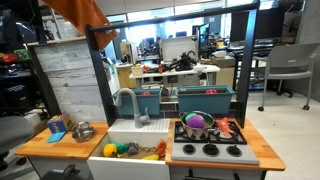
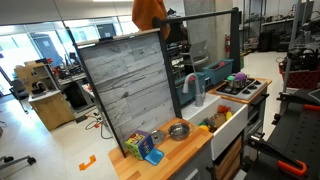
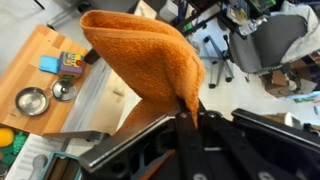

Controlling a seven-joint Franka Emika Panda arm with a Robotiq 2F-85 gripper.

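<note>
An orange cloth (image 3: 150, 55) is pinched in my gripper, whose black fingers are shut on it in the wrist view. The cloth spreads upward from the fingertips there and covers part of the scene beyond. In exterior view 1 the orange cloth (image 1: 80, 15) hangs at the top left, in front of the black frame's upper corner. From exterior view 2 the same cloth (image 2: 149, 14) shows at the top edge, above the frame's crossbar. My gripper itself is out of sight in both exterior views.
Below stand a sink (image 1: 128, 168) with toy food in it, a stove (image 1: 212, 145) with a pot (image 1: 197, 125), a metal bowl (image 2: 179, 130) and a small box (image 2: 138, 144). A black frame (image 1: 247, 65) and a wooden panel (image 2: 130, 85) rise around the counter.
</note>
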